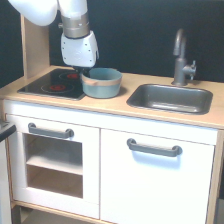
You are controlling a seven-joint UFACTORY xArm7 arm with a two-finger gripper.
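A blue-grey pot (102,86) stands on the wooden counter, just right of the black stovetop (52,84) with its reddish burner rings. My gripper (82,73) hangs from the upper left, fingers down, at the pot's left rim. The dark fingertips are small and hard to make out against the dark wall and stove. Whether they grasp the rim or only stand beside it does not show.
A metal sink (171,98) with a grey faucet (181,58) lies to the right, and it looks empty. Bare counter (131,88) separates pot and sink. Below are an oven door (52,160) and a white cabinet door (154,180).
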